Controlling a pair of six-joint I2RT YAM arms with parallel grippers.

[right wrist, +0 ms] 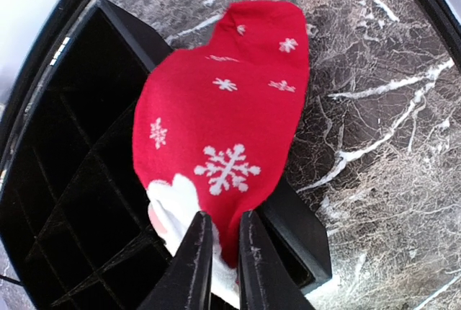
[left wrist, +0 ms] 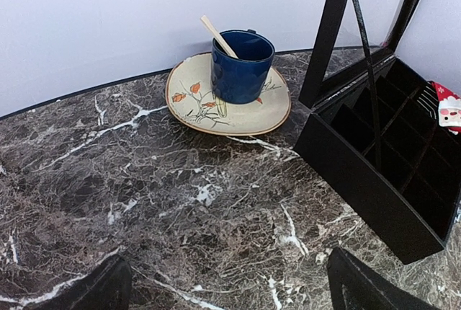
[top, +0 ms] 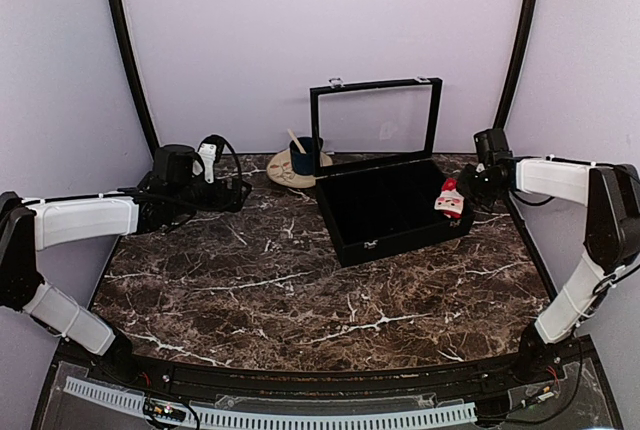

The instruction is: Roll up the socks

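A red sock [right wrist: 216,108] with white snowflakes and a white Santa face lies over the right edge of the open black box [top: 350,250], in its right-side compartments. My right gripper is at the sock, fingertips close together over its red and white fabric; whether they pinch it is unclear. The sock [top: 449,201] also shows in the top view beside that gripper. My left gripper hangs open over bare table at the left, holding nothing.
A plate [left wrist: 187,108] with a blue mug [left wrist: 241,79] and a stick in it stands at the back, left of the box. The box's glass lid stands upright. The table's front and left are clear.
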